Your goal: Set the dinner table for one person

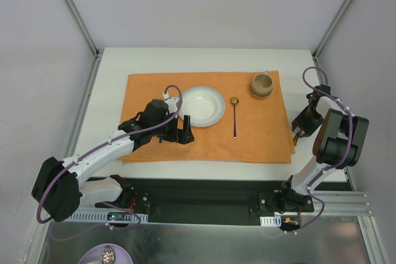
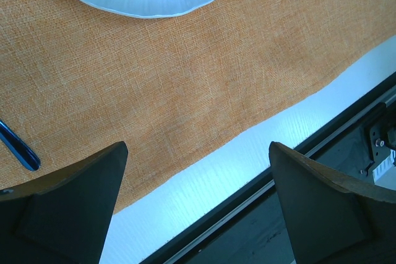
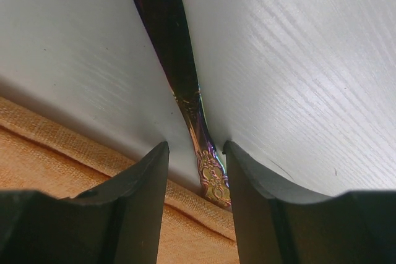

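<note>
An orange placemat [image 1: 253, 140] holds a white plate [image 1: 203, 104], a gold spoon [image 1: 234, 101] right of it and a mug [image 1: 261, 85]. A dark utensil handle [image 2: 18, 143] lies left of the plate in the left wrist view. My left gripper hangs open above the mat, below the plate, nothing between its fingers. My right gripper is open, low over an iridescent dark utensil [image 3: 170, 35] lying on the white table along the mat's right edge; its slim end sits between the fingertips.
A purple bowl [image 1: 93, 255] with utensils stands below the table at bottom left. Bare white table [image 1: 185, 60] surrounds the mat; walls and rails border the sides.
</note>
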